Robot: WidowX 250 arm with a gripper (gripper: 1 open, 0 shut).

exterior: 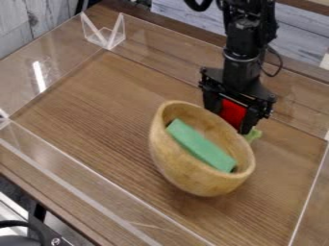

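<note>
My black gripper (236, 104) is low at the middle right, just behind a large tan oval bowl (180, 159), its open fingers around or over a red object (233, 114). Whether it touches that object is hard to tell. A green block (198, 143) lies tilted inside the bowl. Something light green (255, 134) peeks out beside the red object, partly hidden by the bowl.
A clear wire holder (106, 30) stands at the back left of the wooden table (84, 115). The left and front of the table are clear. Dark cables lie at the lower left edge.
</note>
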